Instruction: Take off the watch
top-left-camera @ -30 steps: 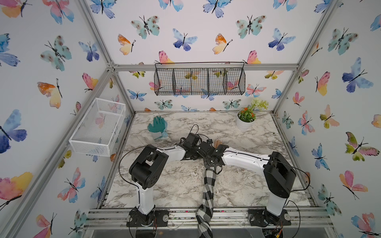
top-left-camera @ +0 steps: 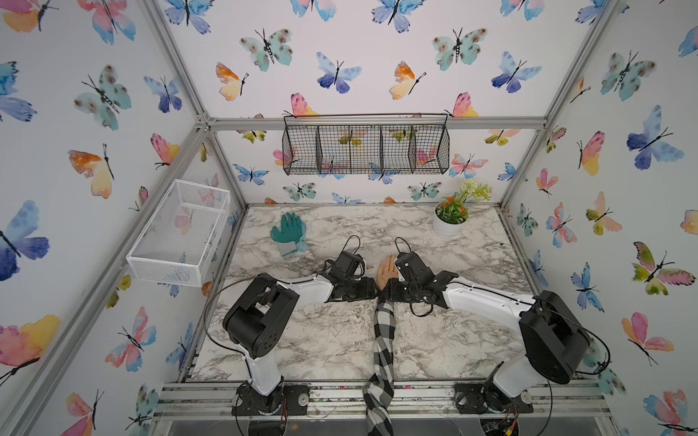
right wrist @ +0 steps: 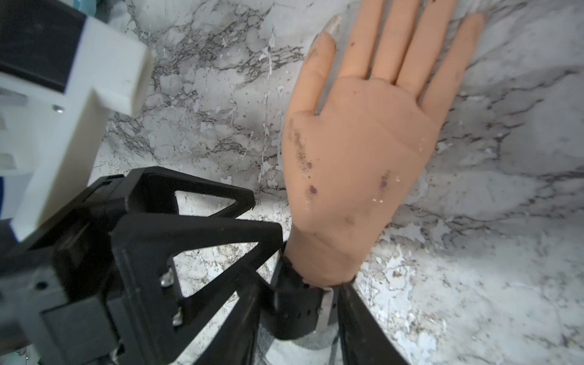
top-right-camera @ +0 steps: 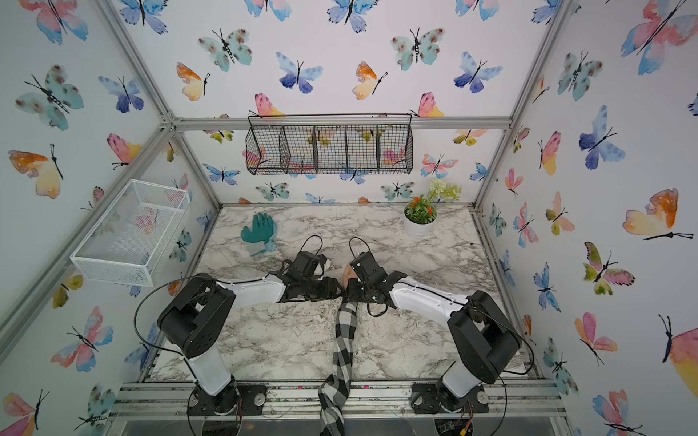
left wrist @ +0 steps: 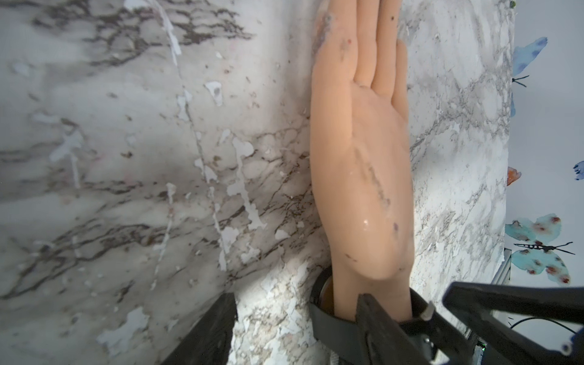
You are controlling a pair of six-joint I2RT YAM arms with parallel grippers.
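Observation:
A dark watch (left wrist: 340, 333) circles the wrist of the mannequin hand (left wrist: 371, 182), which lies palm up. Its black strap (right wrist: 298, 311) shows a pale loop or edge in the right wrist view. My left gripper is at the watch from the left; its fingers look apart, with table and part of the strap showing between them, and one finger overlaps the strap. Whether it grips the strap is hidden. My right gripper stands part open at the band, a finger at either side of the strap stretch.
A checkered sleeve (top-left-camera: 384, 341) runs from the hand to the front edge. A teal hand-shaped object (top-left-camera: 289, 229) and potted plant (top-left-camera: 450, 210) stand at the back. A white basket (top-left-camera: 180, 232) hangs left, a wire rack (top-left-camera: 365, 149) behind. Both table sides are clear.
My right arm has swung back to the right from over the wrist. More of the hand shows.

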